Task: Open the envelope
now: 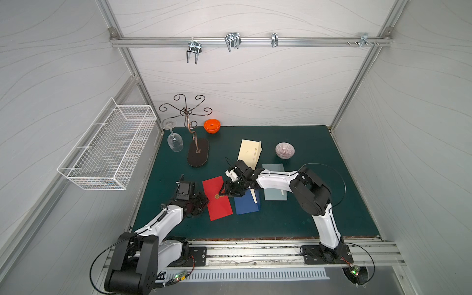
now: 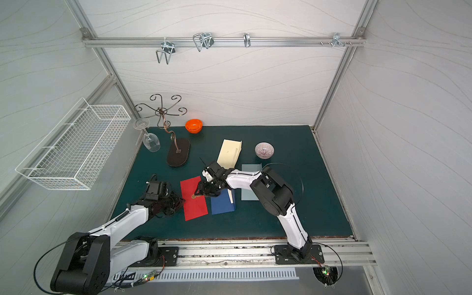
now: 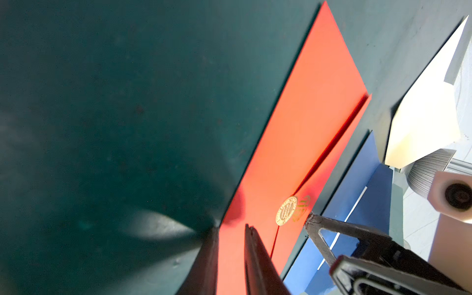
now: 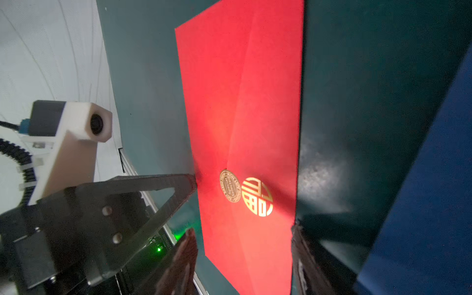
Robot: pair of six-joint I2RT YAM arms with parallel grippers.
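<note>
The red envelope (image 1: 214, 187) lies on the dark green table, between my two grippers. In the right wrist view a gold round seal (image 4: 230, 186) and a gold printed emblem (image 4: 257, 197) show near its middle. The flap (image 3: 354, 114) stands slightly lifted along its line in the left wrist view, while the seal (image 3: 286, 211) bridges it. At the envelope's left edge my left gripper is part open, with a narrow gap between its fingers. My right gripper stands open wider, low over the envelope, one finger (image 4: 300, 241) by its right edge.
Blue (image 1: 244, 205), pale blue (image 1: 275, 195) and cream (image 1: 249, 152) envelopes lie to the right and behind. At the back stand a metal stand (image 1: 198, 153), a glass (image 1: 175, 141), an orange bowl (image 1: 212, 126) and a glass bowl (image 1: 284, 150). Free table lies at the far right.
</note>
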